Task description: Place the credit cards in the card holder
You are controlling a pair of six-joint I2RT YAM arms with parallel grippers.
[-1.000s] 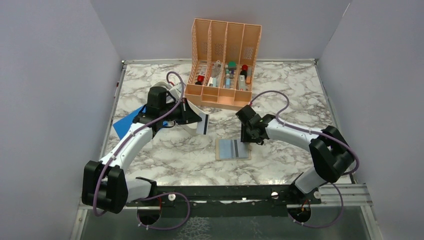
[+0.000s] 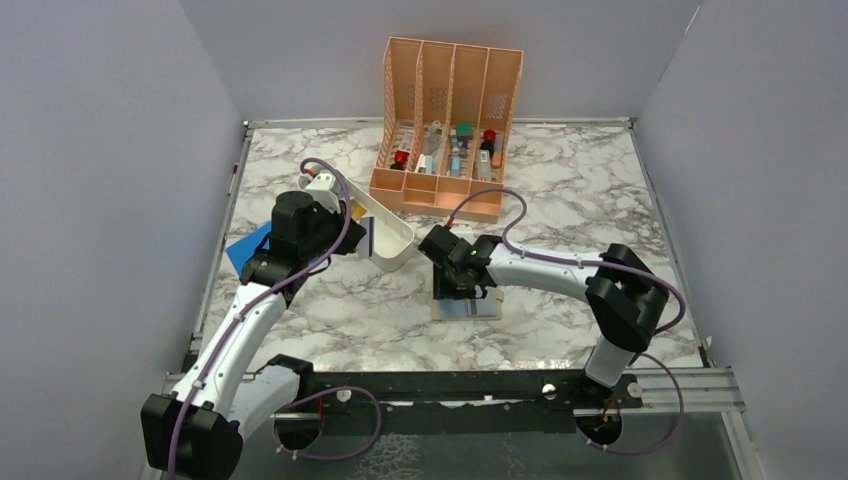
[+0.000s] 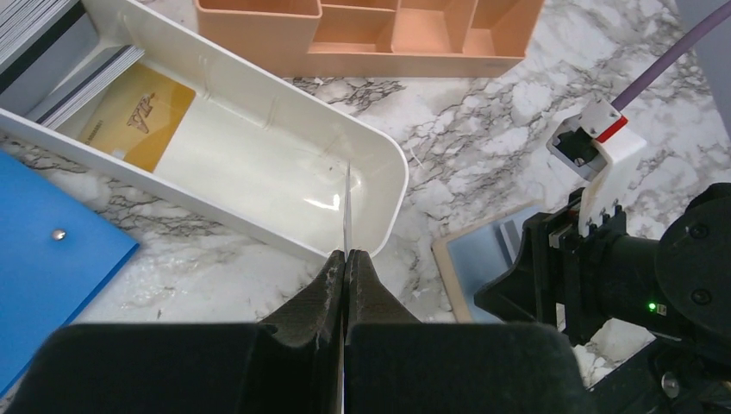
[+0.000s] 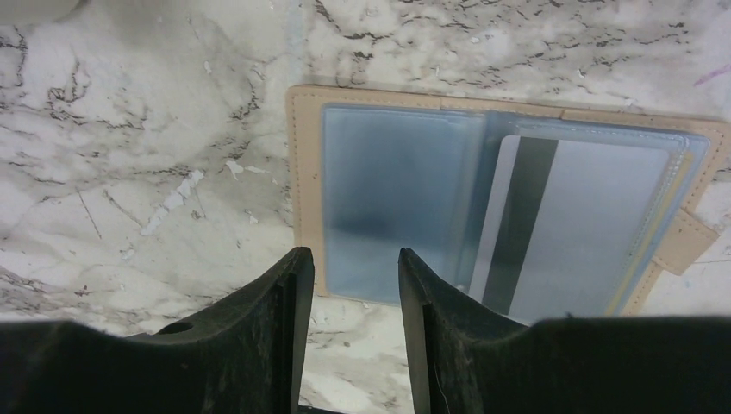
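A pale card with a dark stripe point(image 2: 367, 237) is pinched by my left gripper point(image 2: 357, 238), which is shut on it. In the left wrist view that card point(image 3: 347, 207) appears edge-on as a thin line rising from the fingertips. The open card holder point(image 4: 308, 190) lies flat on the table, tan-edged with clear bluish pockets. One grey-striped card point(image 4: 595, 216) sits in its right pocket; the left pocket point(image 4: 396, 190) shows no card. Over the left pocket's lower edge, my right gripper stands open with nothing between its fingers.
A white bin point(image 3: 284, 155) holds more cards, a yellow one point(image 3: 142, 116) among them. Beside it lies a blue folder point(image 3: 52, 259). At the back stands an orange organizer point(image 2: 440, 205) with small items. The marble table is bare at the front left and far right.
My left gripper has drawn leftward with its card, away from the holder. My right gripper has moved left, from the holder's right side to over it.
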